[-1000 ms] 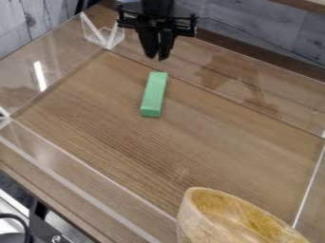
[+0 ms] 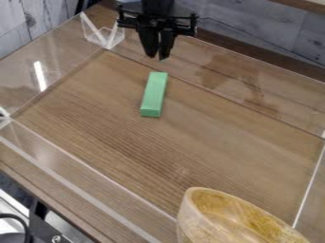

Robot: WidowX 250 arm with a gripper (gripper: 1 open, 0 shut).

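Note:
A green rectangular block (image 2: 154, 95) lies flat in the upper middle of the wooden tray floor (image 2: 140, 161). Above it, at the top of the view, hangs the dark gripper (image 2: 158, 47), apart from the block. Its two narrow fingers point down; whether they are open or shut is hard to make out.
A yellow bowl-like object (image 2: 229, 216) sits at the lower right, cut by the frame edge. Low walls and clear tape bound the tray on the left and back. The middle and right of the floor are otherwise clear. Dark cables show at the lower left corner.

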